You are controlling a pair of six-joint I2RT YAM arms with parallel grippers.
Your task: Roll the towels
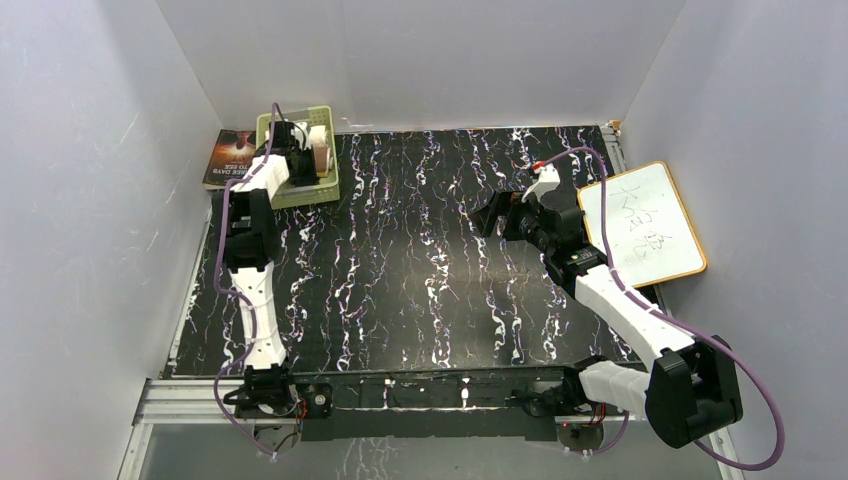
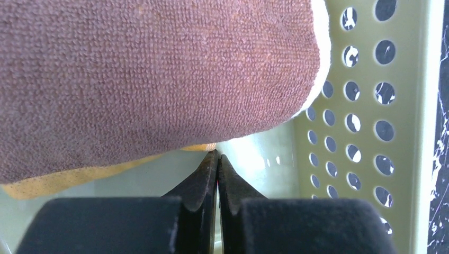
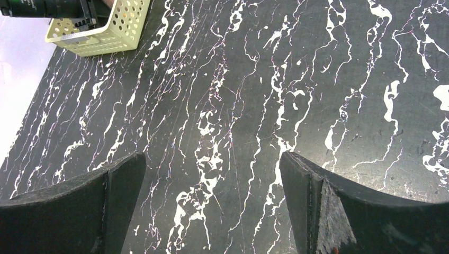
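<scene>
Towels lie in a pale green basket (image 1: 330, 184) at the back left: a mauve-brown towel (image 2: 159, 69) with white along one edge, a yellow one (image 2: 63, 180) beneath it, and something cream behind. My left gripper is down inside the basket, its fingertips shut at the brown towel's lower edge; whether any cloth is between them I cannot tell. My right gripper hangs open over the right part of the black marble-patterned table, with nothing between its fingers.
A book (image 1: 225, 160) lies left of the basket. A framed white board (image 1: 645, 220) lies at the right. The middle of the table (image 1: 400, 260) is bare.
</scene>
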